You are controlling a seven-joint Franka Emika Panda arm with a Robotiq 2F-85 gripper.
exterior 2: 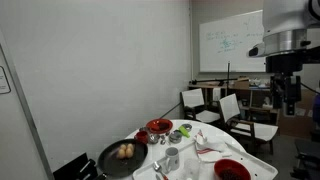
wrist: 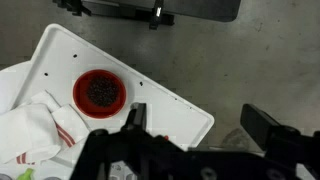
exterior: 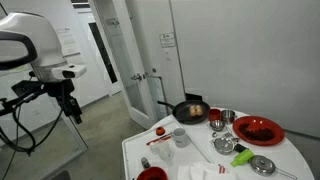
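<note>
My gripper is open, its two dark fingers spread wide with nothing between them. In the wrist view it is over the edge of a white tray (wrist: 185,108), with a red bowl (wrist: 99,94) of dark bits to the left. A white cloth (wrist: 30,132) with red stripes lies at that view's left edge. The first exterior view puts the gripper (exterior: 72,108) well above and left of the table, apart from everything on it. From the second exterior view, the gripper (exterior 2: 291,98) hangs at the right, beyond the tray.
A black pan (exterior: 188,108) with bread-like pieces stands at the table's back. Around it are a red plate (exterior: 258,130), a lidded pot (exterior: 263,166), a grey mug (exterior: 180,137) and a small red cup. A chair (exterior 2: 246,120) stands behind. Floor (wrist: 220,60) beside the tray is clear.
</note>
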